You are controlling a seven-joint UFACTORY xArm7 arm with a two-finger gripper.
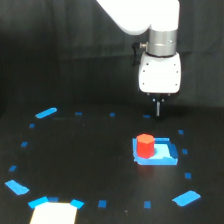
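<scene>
A red-orange block with a hexagonal outline sits at the left part of a small light-blue tray on the dark table. Behind and above the tray, my gripper hangs from the white arm, pointing down. It is apart from the block and slightly to its right in the view. Its fingers are small and dark against the dark background, so whether they are open or shut is unclear. Nothing is visibly held.
A pale cream object with blue at its back edge is cut off at the bottom left. Blue tape pieces and several small blue marks dot the table. The table's middle left is clear.
</scene>
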